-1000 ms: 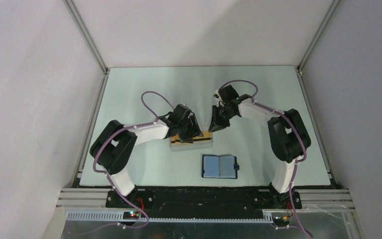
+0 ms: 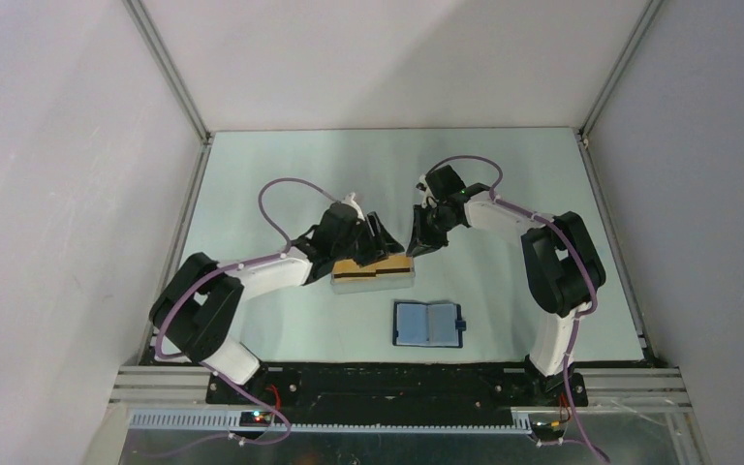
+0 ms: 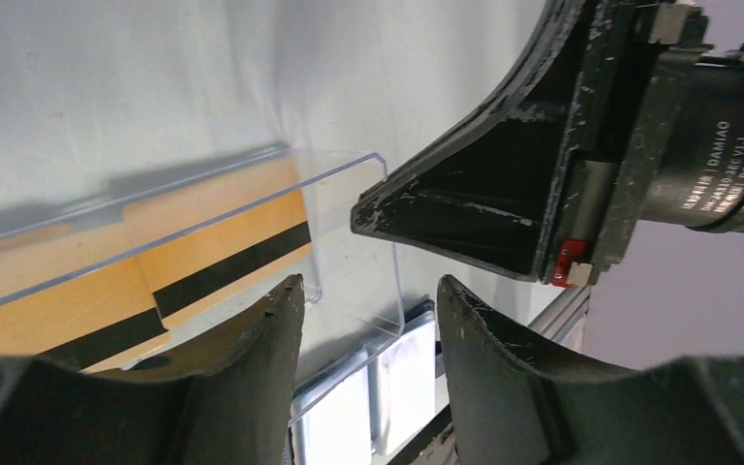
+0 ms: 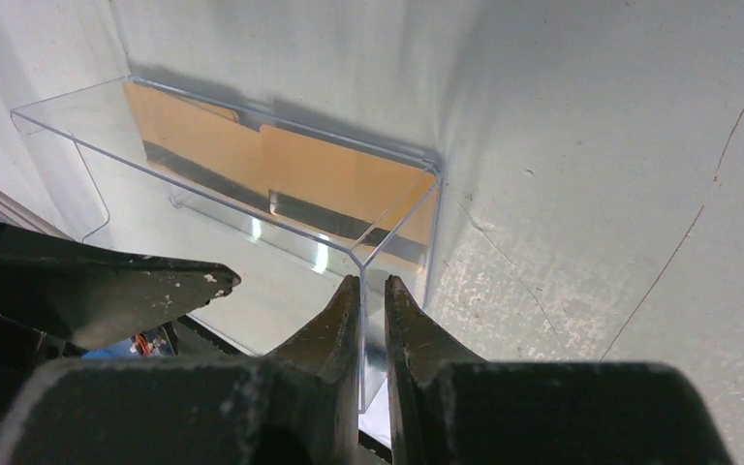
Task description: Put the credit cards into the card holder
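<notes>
Orange cards with black stripes (image 2: 387, 270) (image 3: 223, 242) (image 4: 329, 184) lie in a clear acrylic box (image 2: 373, 286). My right gripper (image 2: 415, 250) is shut on a corner of the box at its right end. My left gripper (image 2: 387, 242) is over the box, fingers apart with nothing seen between them. The blue two-part card holder (image 2: 412, 325) lies in front of the box, partly visible in the left wrist view.
The table (image 2: 242, 165) is clear behind and to both sides of the box. My two arms are close together over the box. Walls border the table at back, left and right.
My left arm has shifted, its gripper now higher over the box and turned, uncovering more of it in the top view. The right arm and box look unchanged.
</notes>
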